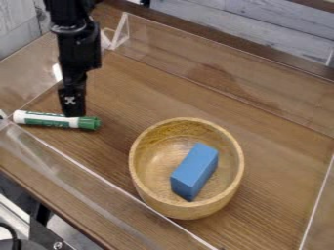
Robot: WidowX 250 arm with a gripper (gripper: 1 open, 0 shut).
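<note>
My gripper [73, 98], black, hangs at the left just above a green and white marker-like cylinder [55, 120] lying on the wooden table, open with nothing seen between its fingers. At the lower right a round wooden bowl [152, 151] holds a blue block [194, 170].
The middle and right of the table [235, 78] are bare wood. Clear edging runs along the table's left and back sides.
</note>
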